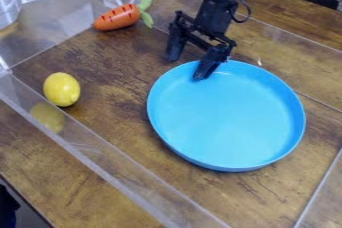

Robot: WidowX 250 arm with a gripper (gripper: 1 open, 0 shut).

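Note:
My black gripper [195,52] is lowered at the top middle, its fingers apart, one beside and one over the far rim of a large blue plate [227,117]. I cannot see anything held between them. A toy carrot [118,17] with green leaves lies at the back left. A yellow lemon-like object [62,89] rests on the wooden surface at the left.
Clear plastic walls border the work area along the left and front. Bare wood [107,142] lies between the yellow object and the plate, and more is free behind the plate at the right.

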